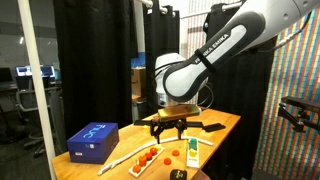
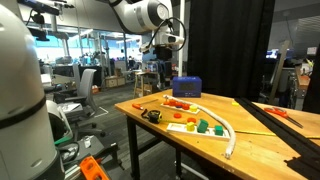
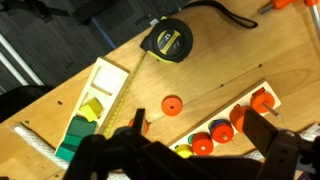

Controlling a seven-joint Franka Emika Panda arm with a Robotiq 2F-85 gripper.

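Note:
My gripper (image 1: 169, 132) hangs open over the table, with nothing held between its fingers. In the wrist view the two dark fingers (image 3: 268, 140) stand wide apart. Below and between them lies a small orange disc (image 3: 172, 105); a second disc is partly hidden by the left finger. A white tray with red and orange round pieces (image 3: 202, 144) is partly covered by the right finger. Left of the gripper sits another white tray (image 3: 109, 77), holding yellow and green blocks (image 3: 78, 131). A black and yellow tape measure (image 3: 168, 40) rests near the table edge.
A blue box (image 1: 93, 143) stands at one end of the wooden table (image 2: 262, 150). A long white braided tube (image 2: 222, 125) curves across the tabletop. Red-handled tools (image 2: 280, 114) and dark flat items lie towards the other end. Dark curtains hang behind.

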